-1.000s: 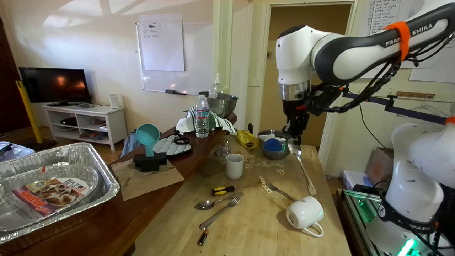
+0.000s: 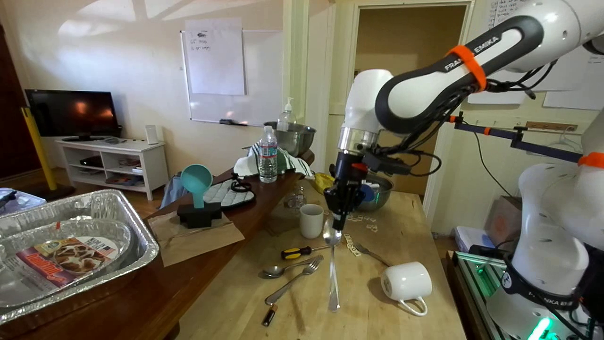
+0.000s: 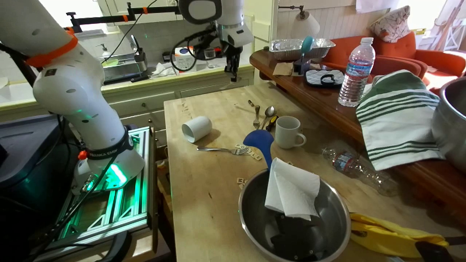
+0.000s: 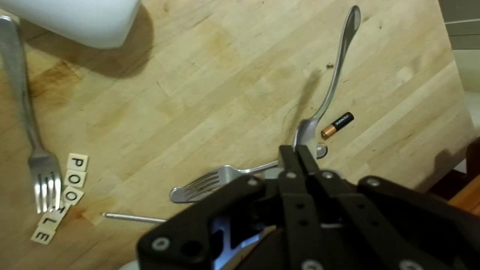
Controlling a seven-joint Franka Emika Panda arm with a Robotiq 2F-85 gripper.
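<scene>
A metal spoon (image 2: 332, 263) hangs from my gripper (image 2: 338, 223), which is shut on it close to the bowl end. In the wrist view the spoon's bowl (image 4: 306, 129) sits at my fingertips, while its handle runs to the upper right. It appears held above the wooden table, casting a shadow. Below it lie a fork (image 2: 308, 269), a second spoon (image 2: 274, 271) and a battery (image 2: 270, 315). On its side to the right rests a white mug (image 2: 406, 281). In exterior view 2 my gripper (image 3: 233, 78) is over the table's far end; the held spoon is hard to make out there.
A screwdriver (image 2: 296, 252) and an upright white mug (image 2: 311, 220) stand near the raised wooden counter. Another fork (image 4: 43, 171) overlaps letter tiles (image 4: 74, 178). A steel bowl (image 3: 245, 227) holds a blue utensil and paper towel. The table's near end is mostly clear.
In exterior view 1 my arm has moved left and lower, carrying the spoon from the table's right side to near the cutlery. The tipped mug has turned slightly.
</scene>
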